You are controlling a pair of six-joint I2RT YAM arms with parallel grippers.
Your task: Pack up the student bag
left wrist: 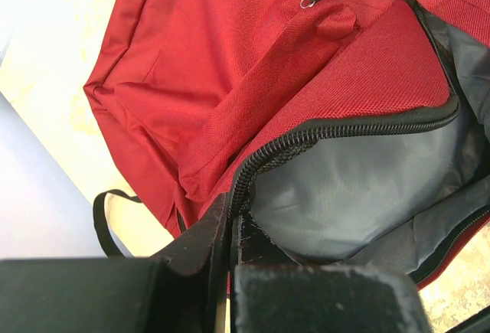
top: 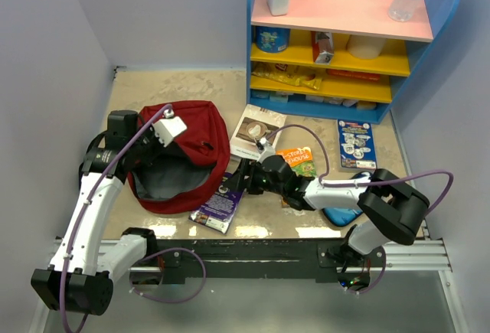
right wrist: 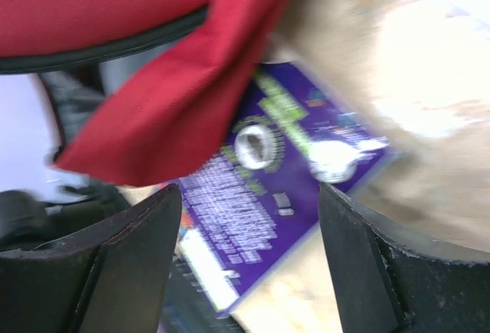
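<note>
The red bag (top: 200,115) lies at the left with its grey-lined mouth facing the front. My left gripper is shut on the black zipper edge of that mouth. The purple book (top: 218,209) lies at the bag's right side, its far part tucked beneath a red flap of the bag in the right wrist view. Over this book, my right gripper has its fingers apart, one on each side of the view, and the book shows in the gap; contact cannot be made out.
Right of the bag lie a white-covered book (top: 256,128), an orange and green book (top: 297,157), a blue booklet (top: 356,144) and a blue case (top: 341,216), partly behind the right arm. A shelf unit (top: 329,11) stands at the back.
</note>
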